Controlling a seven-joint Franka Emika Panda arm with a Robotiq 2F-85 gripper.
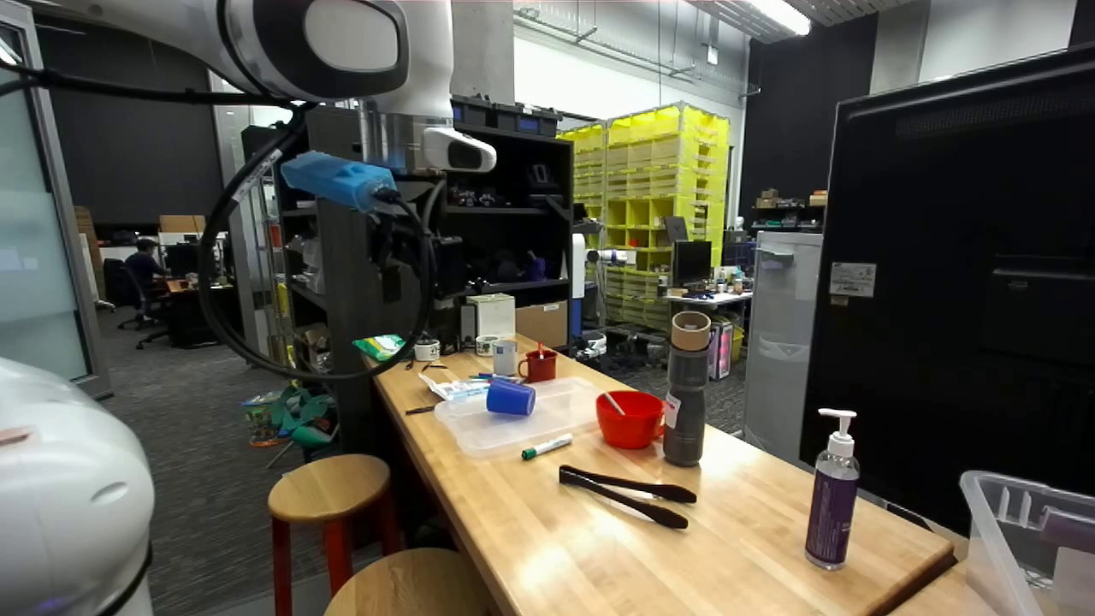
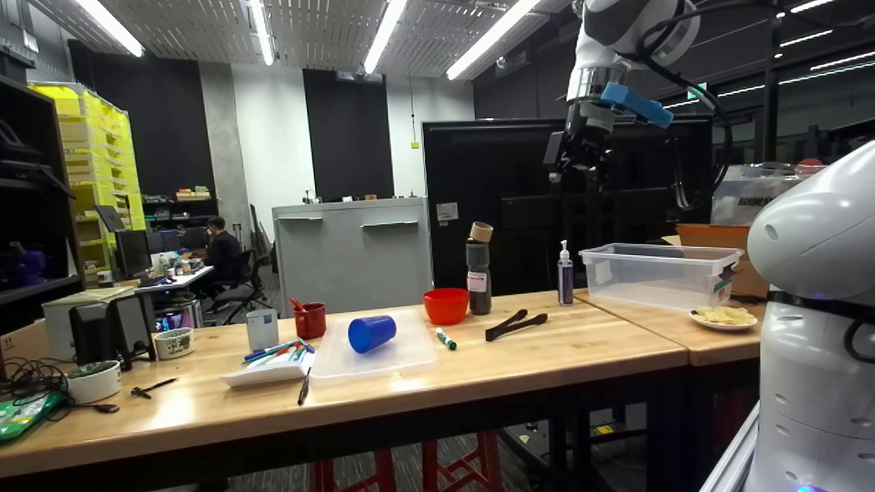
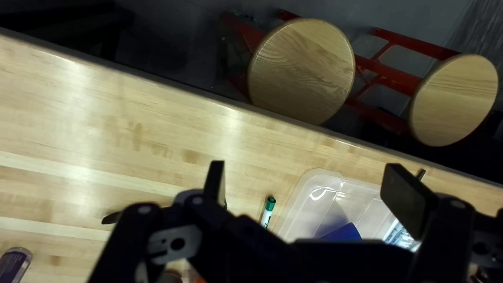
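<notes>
My gripper is open high above the table, its two fingers wide apart and nothing between them. In the second exterior view the gripper hangs well over the tabletop. Below lies a green-capped marker, beside a clear plastic lid on which a blue cup rests on its side. A red bowl with a light-coloured handle sticking out stands against a dark grey bottle in the first exterior view. Black tongs lie closer to the near end of the table.
A pump bottle, a clear bin and a plate of chips stand toward one end. A red mug, a grey mug and a white tray of pens crowd the other. The table's front strip is mostly bare.
</notes>
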